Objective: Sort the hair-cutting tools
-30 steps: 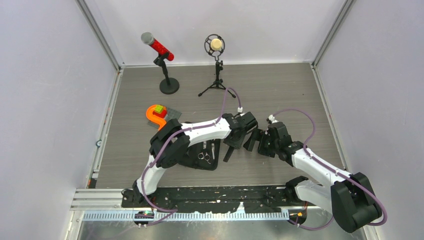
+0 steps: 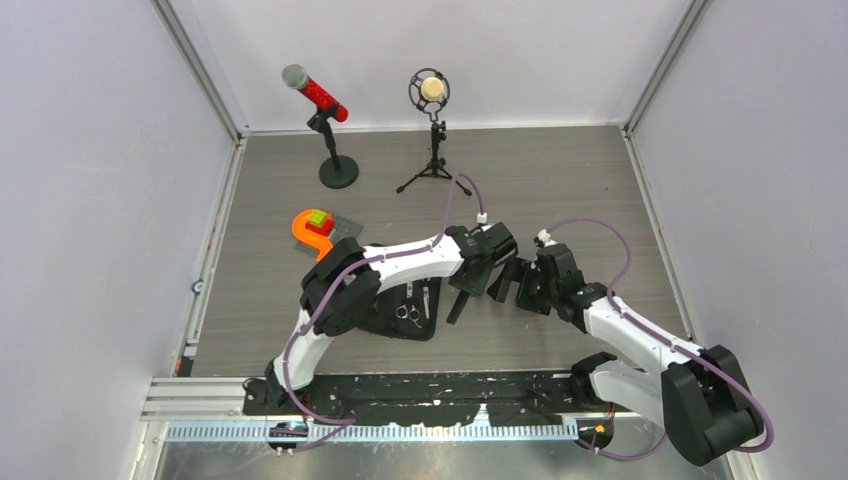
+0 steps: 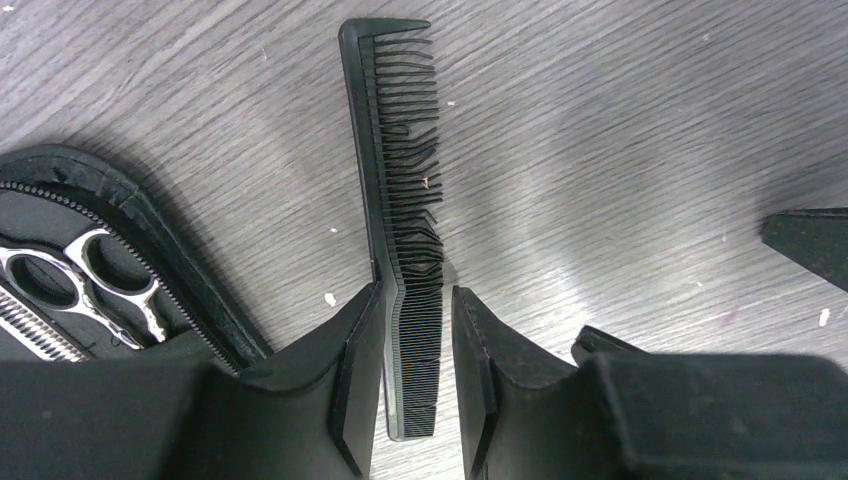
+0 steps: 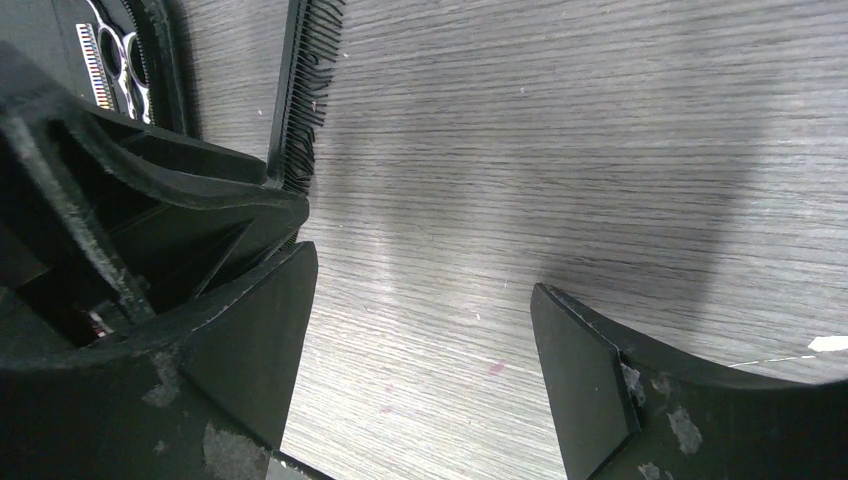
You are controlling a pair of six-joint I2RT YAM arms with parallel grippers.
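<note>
A black comb [image 3: 372,170] lies flat on the table to the right of the black zip case [image 3: 190,250], apart from it. In the left wrist view my left gripper is open, its fingertips on either side of the comb's fine-toothed part. The case lies open, with silver scissors [image 3: 85,285] and other tools inside; my left arm covers part of it from above. My right gripper is open over bare table to the right of the comb, nothing between its fingers. Part of the left gripper hides the comb's near end in the right wrist view.
Both grippers are close together at the middle of the table. A red microphone [image 2: 325,98] and a tripod microphone [image 2: 436,135] stand at the back. An orange toy piece [image 2: 308,232] sits at the left. Table to the back right is clear.
Hardly anything differs. My left arm has shifted very slightly; the right arm, the case and the comb look the same.
</note>
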